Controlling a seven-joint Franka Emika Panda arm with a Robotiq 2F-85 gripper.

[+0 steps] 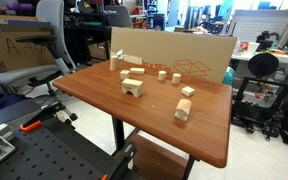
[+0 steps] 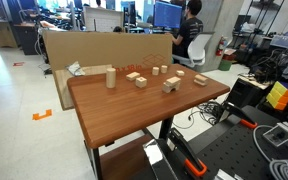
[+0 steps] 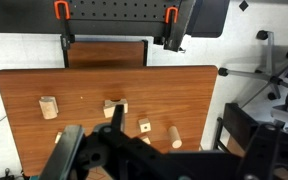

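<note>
On the brown table lie several pale wooden pieces. A cylinder rests on its side near the right front, and a bridge-shaped block stands around the middle. Toward the far left end, a taller cylinder is upright. In the wrist view my gripper hangs over the table with its dark fingers spread wide, open. The bridge block and a small cube show in the gap, well below. My fingers hide part of the tabletop. Neither exterior view clearly shows the gripper.
A cardboard panel stands along the table's far side. Small blocks are scattered near it. A black bench with orange-handled clamps adjoins the near side. Much of the table's front stretch is bare.
</note>
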